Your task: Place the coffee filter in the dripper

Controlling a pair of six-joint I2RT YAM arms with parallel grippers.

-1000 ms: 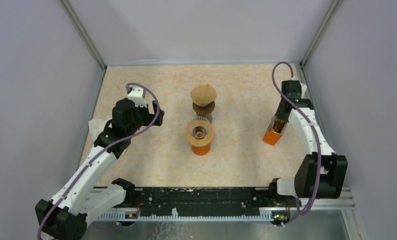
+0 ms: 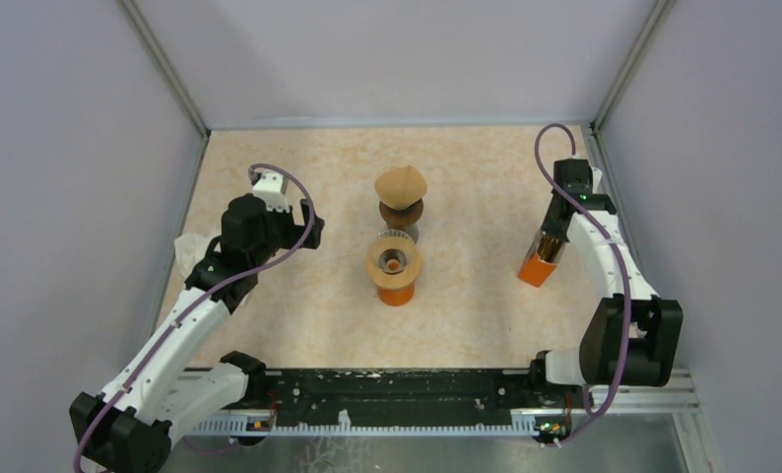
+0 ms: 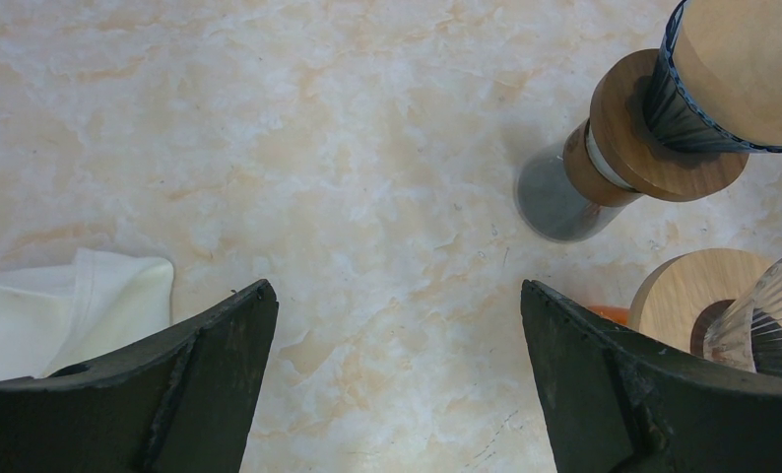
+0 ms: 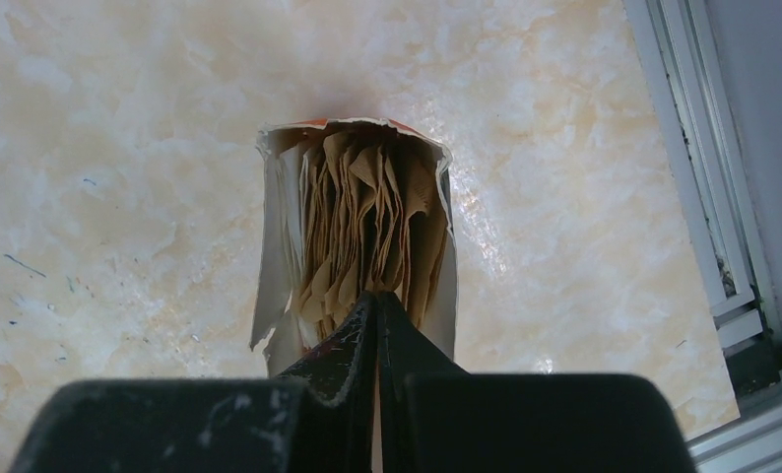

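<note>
A carton of brown paper coffee filters stands open on the right side of the table; its orange side shows in the top view. My right gripper is shut, its tips over the filters' near edges. No thin paper edge lies between them. Mid-table, a clear ribbed dripper with a wooden ring sits over an orange base, no paper visible inside. Behind it, another dripper holds a brown filter. At left, my left gripper hangs open and empty above the table.
A white cloth lies at the left edge, partly behind the left arm. A glass server carries the rear dripper, close to the front one. Bare table separates the drippers from the carton. Walls stand close on both sides.
My right arm has shifted very slightly at the carton. Its fingers closed at the near edges of the brown coffee filters in there and caught none of them. The left arm, the carton and both drippers look unmoved.
</note>
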